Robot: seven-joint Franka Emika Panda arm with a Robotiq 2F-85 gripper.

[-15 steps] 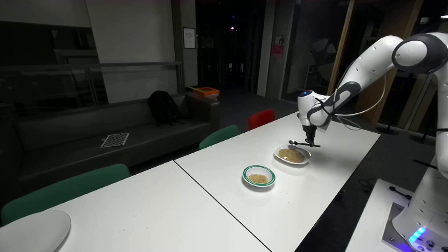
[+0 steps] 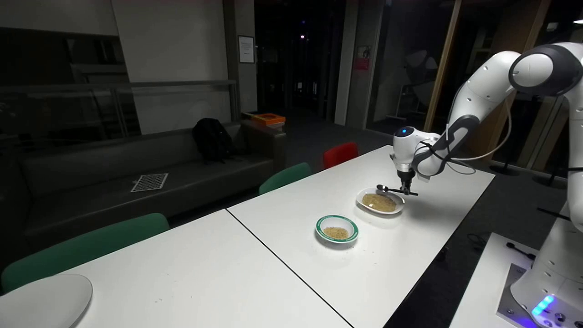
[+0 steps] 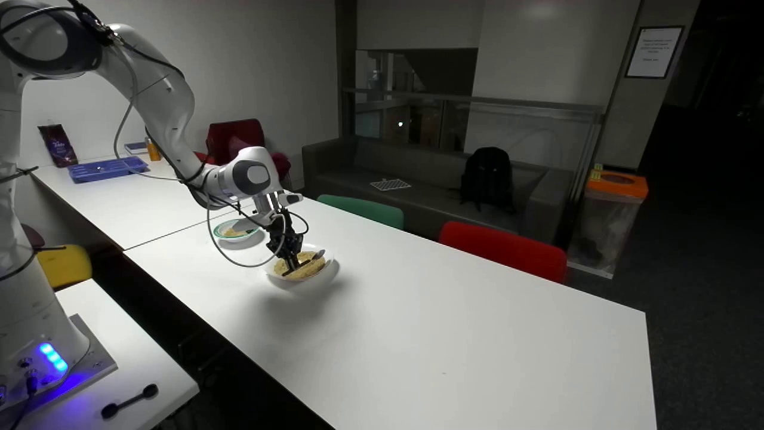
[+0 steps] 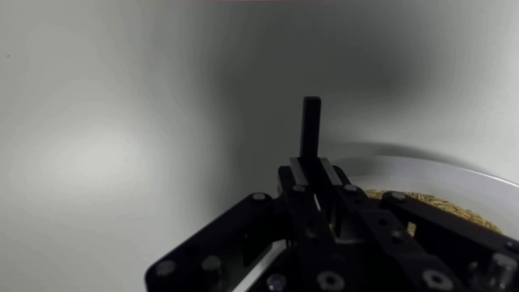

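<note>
My gripper (image 2: 405,189) is shut on the dark handle of a spoon (image 2: 394,191), over the far rim of a white oval dish (image 2: 360,202) in the first exterior view. Brownish grains (image 2: 378,202) cover the dish's bottom. The spoon lies roughly level, its bowl toward the back of the table; whether it touches the dish, I cannot tell. In the wrist view the handle's end (image 4: 310,127) sticks out past the fingertips, while the spoon's bowl is hidden. A green-rimmed bowl (image 2: 320,232) with some grains inside stands nearer the first exterior camera.
A white plate (image 2: 49,303) rests at the near left of the table. In the second exterior view, a blue tray (image 3: 107,169) and a dark packet (image 3: 58,146) sit at the far left. The table's right part (image 3: 487,344) is clear.
My gripper and the spoon have come down slightly, closer to the oval dish. The wrist has also shifted a little to the right in the first exterior view. The dish, bowl and plate stay put.
</note>
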